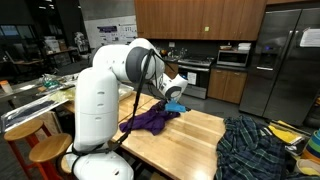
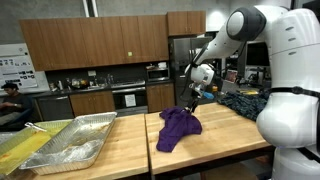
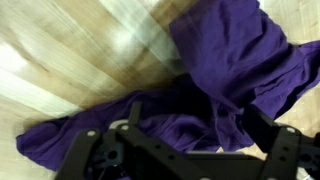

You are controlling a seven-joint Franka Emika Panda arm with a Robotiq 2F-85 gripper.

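A crumpled purple cloth lies on the light wooden table, toward its left side in exterior view 1. Seen from the other side, the cloth spreads in loose folds with one end stretched toward the table's near edge. My gripper hangs low over its far part. In the wrist view the gripper is open, its two dark fingers wide apart. Folds of the purple cloth pass beneath and between them; whether the fingertips touch the fabric, I cannot tell.
A dark bundled cloth covers the table's right end, near some yellow items. A metal tray stands on a separate surface at left in exterior view 2. Bare wooden table lies between the two cloths.
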